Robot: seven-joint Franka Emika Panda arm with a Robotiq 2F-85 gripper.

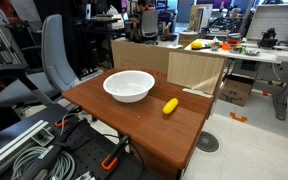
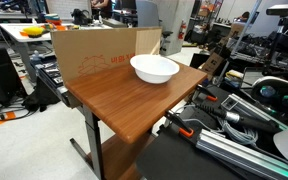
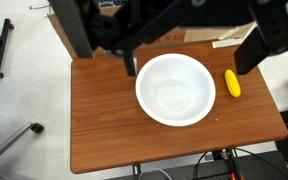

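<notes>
A white round bowl stands upright on the brown wooden table, and it looks empty from above in the wrist view. Off to one side of it lies a small yellow elongated object, which also shows beside the bowl in the wrist view. I cannot find the yellow object in exterior view 2. The dark, blurred fingers of my gripper reach in from the top of the wrist view. They stand apart, open, above the table with nothing visible between them. Neither exterior view shows the fingers.
Cardboard panels stand along one edge of the table. A grey office chair is close to another side. Cables and black framing lie in the foreground. Bare tabletop extends around the bowl.
</notes>
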